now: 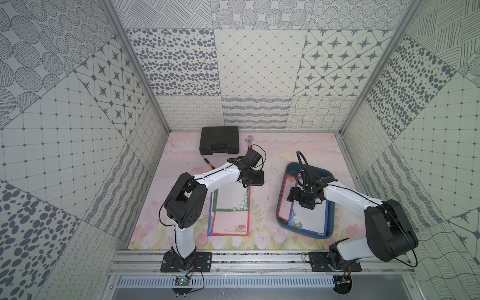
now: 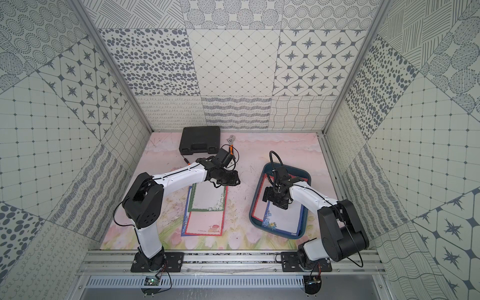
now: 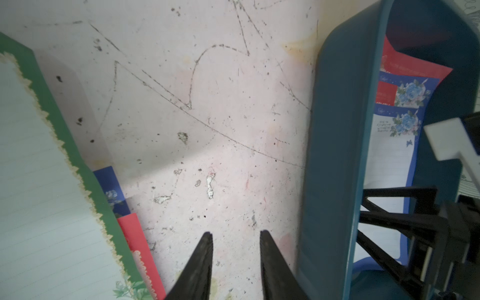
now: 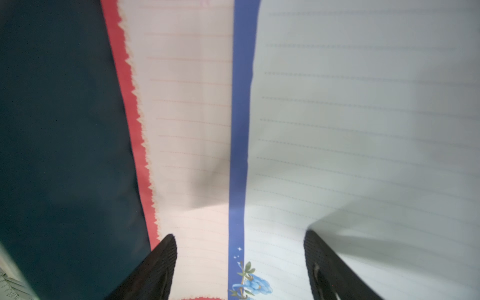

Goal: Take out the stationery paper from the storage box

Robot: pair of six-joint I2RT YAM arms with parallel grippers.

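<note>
The dark blue storage box (image 3: 335,150) holds several sheets. A blue-bordered paper (image 1: 310,220) covers much of its floor, overlapping a red-bordered paper (image 1: 285,200) on the left. Over these sheets, inside the box, my right gripper is open, one finger above each paper; nothing is held. Left of the box, over the table, my left gripper stands part open with only table showing between its fingers. On the table, a green-bordered paper (image 1: 231,195) lies on top of a red-bordered paper (image 1: 230,222) and a blue-bordered paper (image 1: 210,227).
At the back left sits a black case (image 1: 219,140), with an adjustable wrench (image 1: 249,140) to its right. An orange-and-black tool (image 1: 209,163) lies in front of the case. Bare table separates the table stack from the box.
</note>
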